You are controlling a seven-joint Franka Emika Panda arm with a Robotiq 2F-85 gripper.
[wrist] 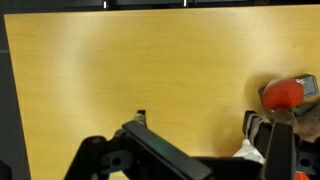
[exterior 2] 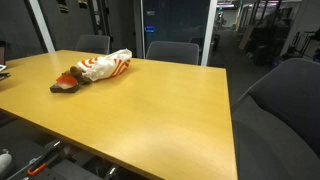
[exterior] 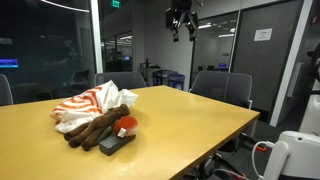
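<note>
My gripper point(exterior: 183, 38) hangs high above the table in exterior view 1, well clear of everything. In the wrist view its two fingers stand wide apart, so the gripper is open with only bare tabletop below the gap. A brown soft-looking object point(exterior: 98, 128), perhaps a plush toy, lies on the table. Touching or close to it are a red rounded thing point(exterior: 126, 123) and a dark block with a grey end point(exterior: 116, 143). Behind them spreads a crumpled white and orange bag or cloth point(exterior: 95, 102). In the wrist view the red thing point(wrist: 283, 94) is at the right edge.
The yellow-brown table point(exterior 2: 165, 105) is bare across its middle and the side away from the objects. Chairs point(exterior 2: 172, 53) stand around its edges. A dark office chair point(exterior 2: 285, 115) is close beside one end.
</note>
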